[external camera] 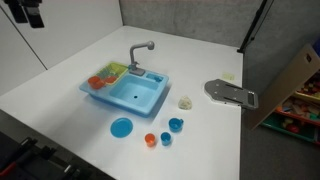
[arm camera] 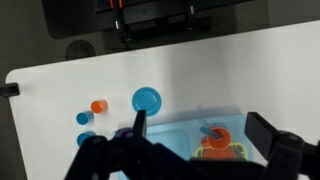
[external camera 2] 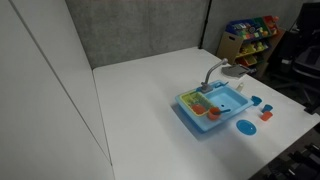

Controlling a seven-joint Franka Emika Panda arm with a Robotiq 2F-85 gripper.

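A light-blue toy sink (external camera: 138,97) stands on the white table, its grey faucet (external camera: 140,47) rising at the back. Orange-red pieces (external camera: 98,81) lie in its left side section. In front of the sink is a flat blue plate (external camera: 121,127). An orange cup (external camera: 150,140) stands near a small blue cup (external camera: 166,139); another blue cup (external camera: 176,125) sits just behind them. From the wrist view, my gripper is high above the table, open, its fingers (arm camera: 140,123) wide apart with nothing held. Its body hides part of the sink.
Right of the sink lie a small whitish object (external camera: 185,103) and a flat grey item (external camera: 231,94). Beyond the table's right edge, a shelf (external camera: 295,105) holds colorful bins. Much of the table left of the sink is bare.
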